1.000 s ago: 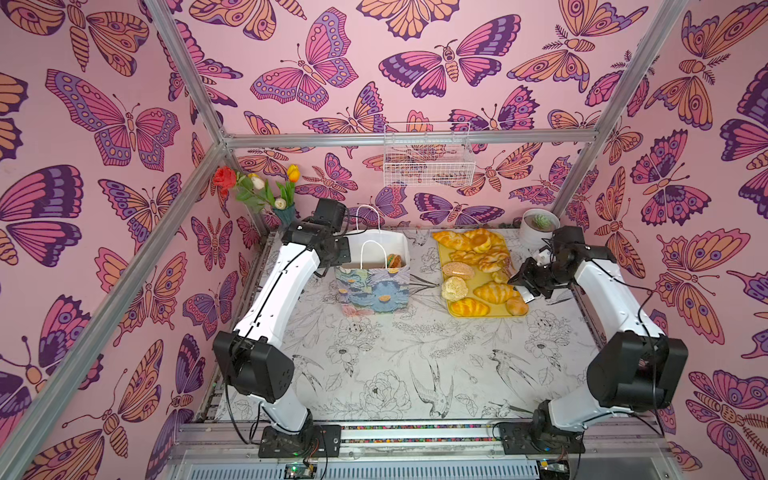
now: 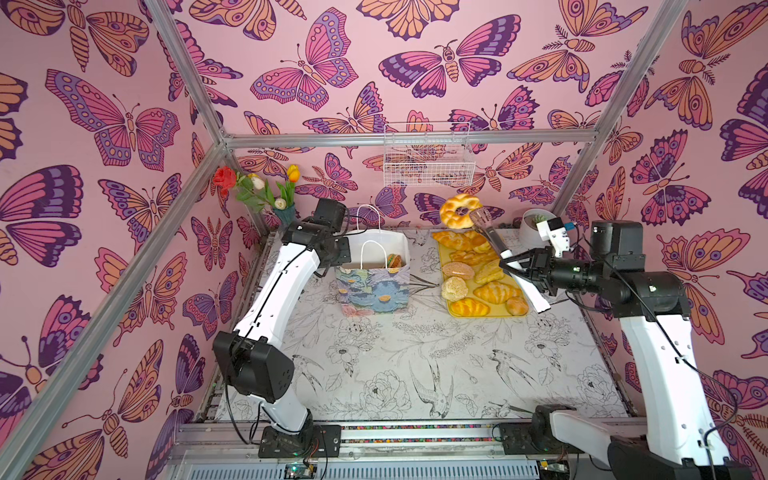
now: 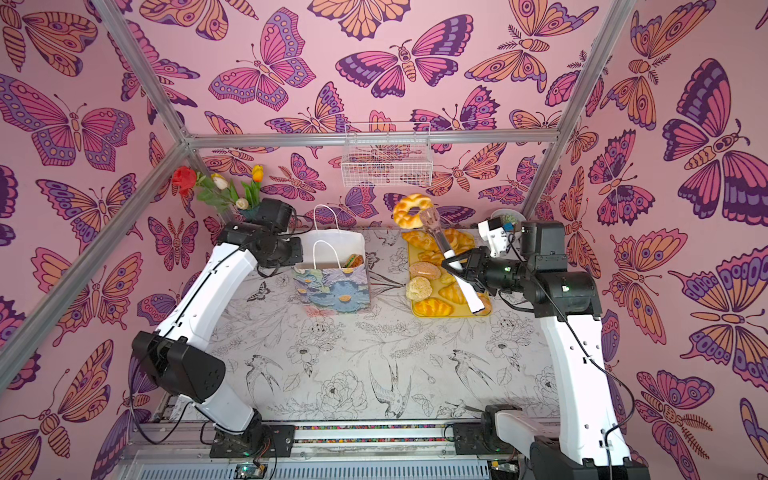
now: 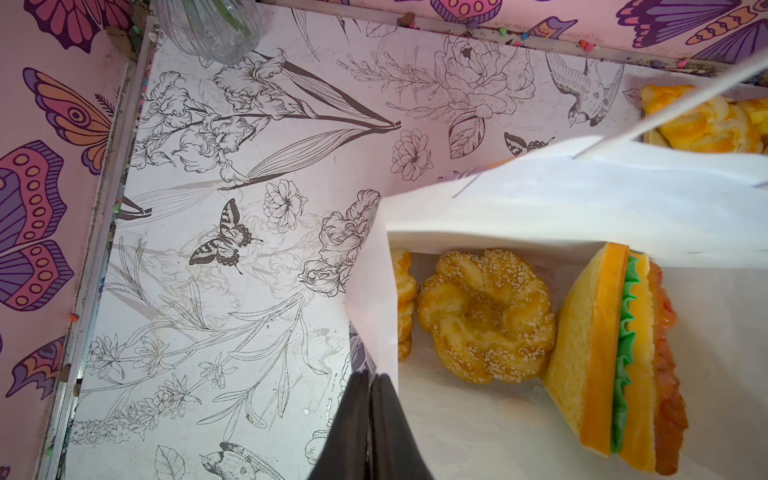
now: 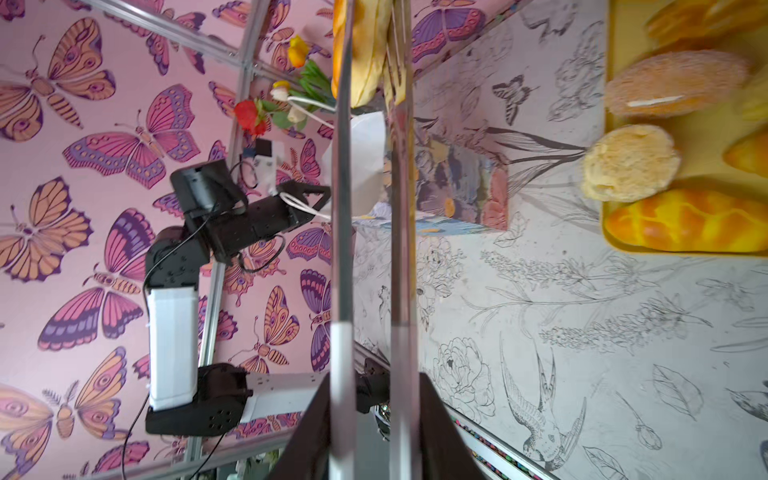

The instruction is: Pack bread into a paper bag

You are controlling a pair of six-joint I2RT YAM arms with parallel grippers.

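My right gripper is shut on metal-and-white tongs, which hold a braided bread ring up above the yellow bread tray. In the right wrist view the tongs' long arms run up to that bread. A flowered paper bag stands left of the tray; the left wrist view shows a sesame ring, a sandwich and part of another bread inside. My left gripper is shut and empty, above the bag's left part.
A flower vase stands at the back left and a plant pot at the back right. A wire basket hangs on the back rail. The front of the table is clear.
My right gripper has risen with the tongs, lifting the braided ring off the tray. The left arm looks unmoved.
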